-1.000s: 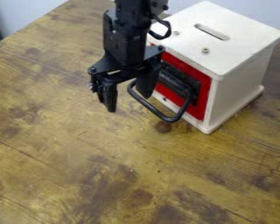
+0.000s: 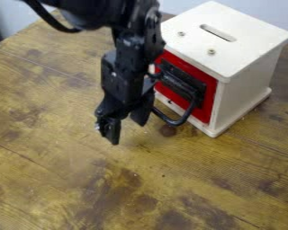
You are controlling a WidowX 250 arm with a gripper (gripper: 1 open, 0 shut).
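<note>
My black gripper (image 2: 123,121) hangs low over the wooden tabletop, just left of a white wooden box (image 2: 237,85) with a red front face (image 2: 202,107) and a slot on top. Its fingers are apart with nothing seen between them. A black bar handle on the red face hangs down toward the gripper, which partly hides it.
The wooden surface (image 2: 62,180) is clear on the left and in front. The box fills the upper right. A pale wall shows at the top corners.
My gripper has come down and toward the front, now lower beside the handle. The box looks unmoved.
</note>
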